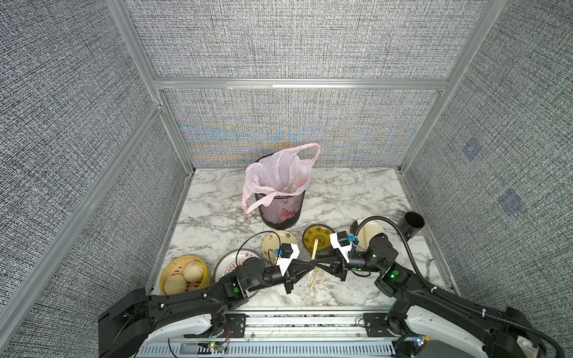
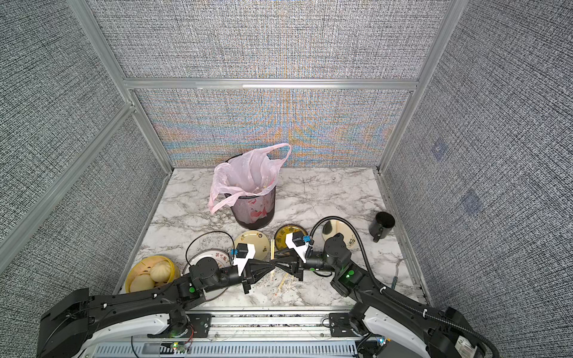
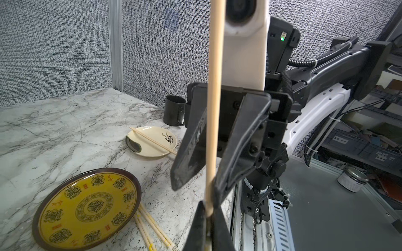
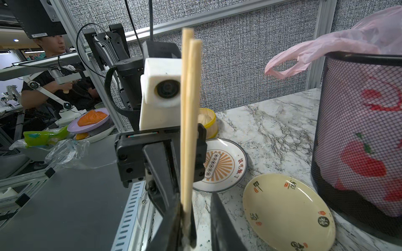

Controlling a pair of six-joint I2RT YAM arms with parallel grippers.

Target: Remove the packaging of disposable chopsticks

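Note:
A pair of pale wooden chopsticks (image 4: 190, 104) stands upright in the right wrist view, side by side. My left gripper is shut on their lower part. Facing it from the right, my right gripper (image 1: 316, 260) has its fingertips close to the left one's. Its fingers (image 3: 242, 138) are apart, one on each side of the chopsticks in the left wrist view, so it stands partly open. Whether either finger touches the wood is hard to tell. No wrapper can be made out on the visible wood.
Behind the grippers stands a mesh bin (image 1: 280, 211) lined with a pink bag (image 1: 277, 173). Plates line the table, among them a yellow patterned one (image 3: 94, 205) with loose chopsticks (image 3: 152, 228) beside it. A black mug (image 3: 173, 110) stands far right, a bun basket (image 1: 206, 277) left.

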